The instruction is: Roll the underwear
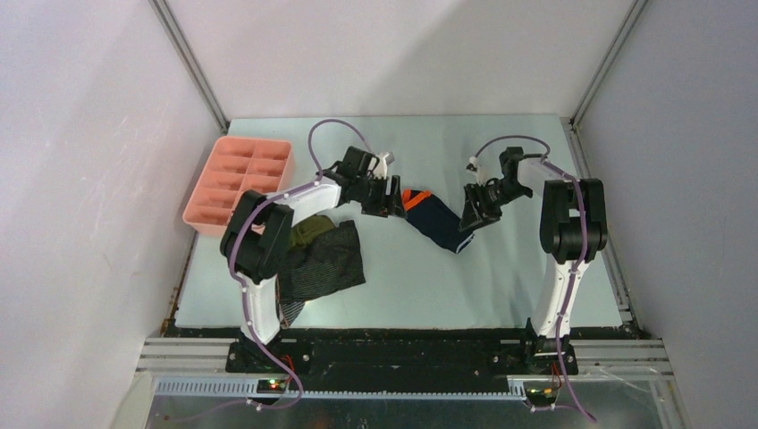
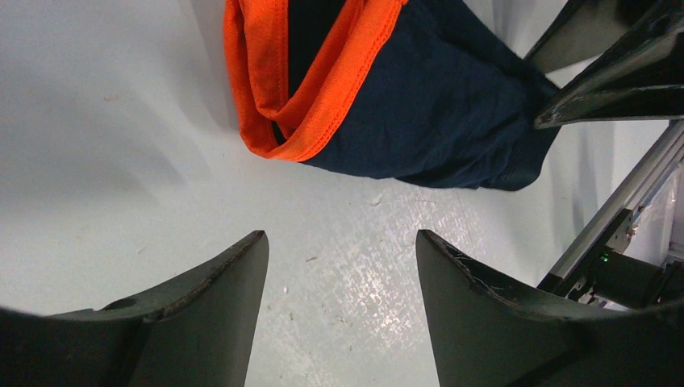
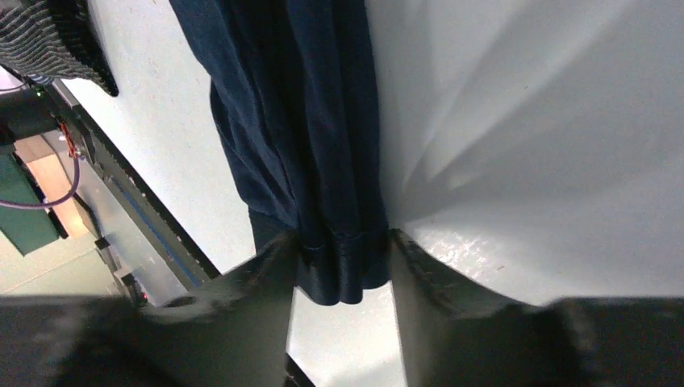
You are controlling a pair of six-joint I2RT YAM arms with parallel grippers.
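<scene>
Dark navy underwear [image 1: 438, 221] with an orange waistband [image 1: 414, 199] lies folded into a strip, slanting across the middle of the table. Its orange band [image 2: 347, 89] is bunched at the top of the left wrist view. Beside that band end, my left gripper is wide open over bare table. At the opposite end, my right gripper has its fingers on either side of the pinched-up navy cloth [image 3: 335, 137], part open; whether both pads press on it cannot be told. The orange end is out of the right wrist view.
A pink divided box [image 1: 240, 179] stands at the back left, partly behind the left arm. Dark striped clothing [image 1: 326, 264] and an olive garment [image 1: 308, 231] are piled at the front left. Table room is free in front of and behind the underwear.
</scene>
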